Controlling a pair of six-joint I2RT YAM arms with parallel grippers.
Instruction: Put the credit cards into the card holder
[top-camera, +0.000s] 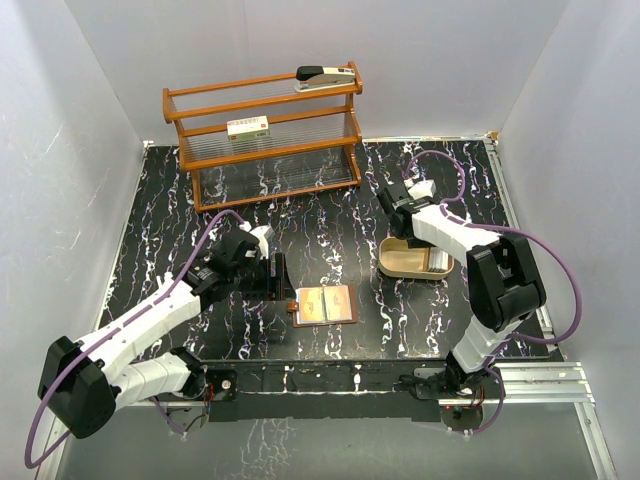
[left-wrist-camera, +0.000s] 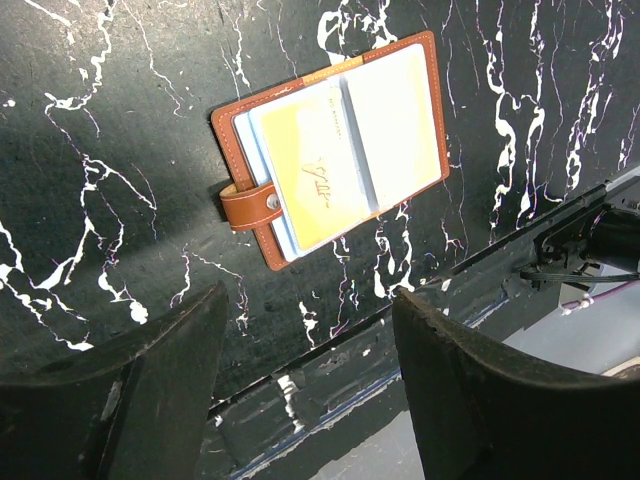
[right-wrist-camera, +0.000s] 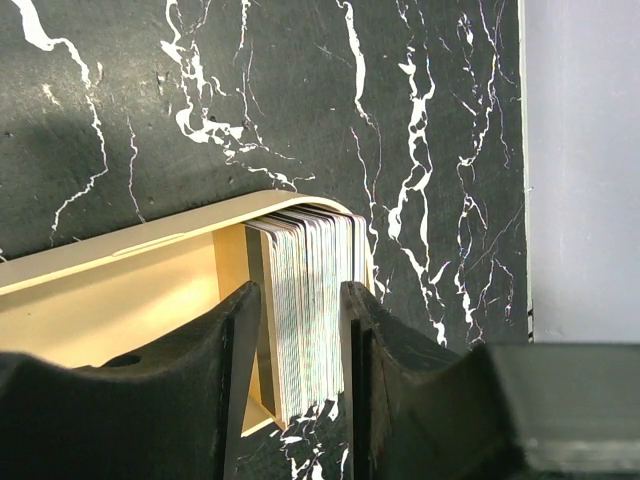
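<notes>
An open brown leather card holder (left-wrist-camera: 233, 162) lies in the table's front middle, with cream and white cards (left-wrist-camera: 316, 175) in it and a snap strap at one side. My left gripper hangs open just left of it, nothing between its fingers. At the right, a beige tray (right-wrist-camera: 110, 320) holds a tight row of cards (right-wrist-camera: 305, 300) on edge at its right end. My right gripper is over that row, fingers parted on either side of the front cards; whether they touch any cannot be told.
A wooden rack (top-camera: 263, 158) at the back holds a stapler (top-camera: 323, 78) and a small box (top-camera: 247, 128). White walls border the black marbled table on both sides and behind. The middle of the table behind the card holder is clear.
</notes>
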